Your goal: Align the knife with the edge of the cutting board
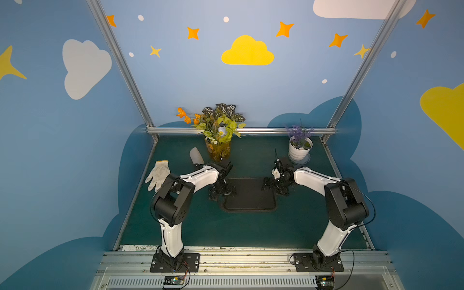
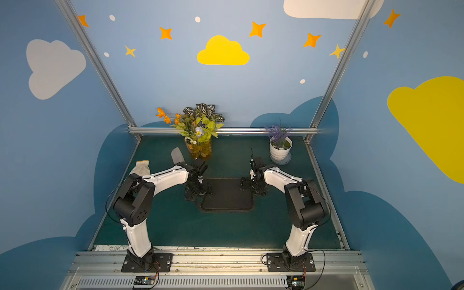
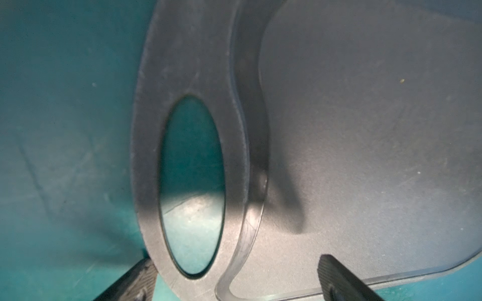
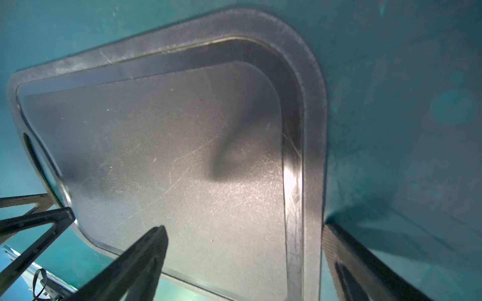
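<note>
The knife (image 1: 196,156) lies at the back left of the table, its broad grey blade showing and its dark handle mostly covered by my left arm. A dark cutting board (image 1: 250,195) lies flat in the middle of the table. At the board's left end, by its oval handle hole, my left gripper stands open; one finger (image 3: 133,283) is just outside the rim and the other is over the board. My open right gripper is at the opposite end, its fingers either side of the board's rim.
Behind the board are a flower vase (image 1: 219,147) and, to the right, a white plant pot (image 1: 299,148). A pale glove (image 1: 158,175) lies at the far left. In front of the board the table is bare.
</note>
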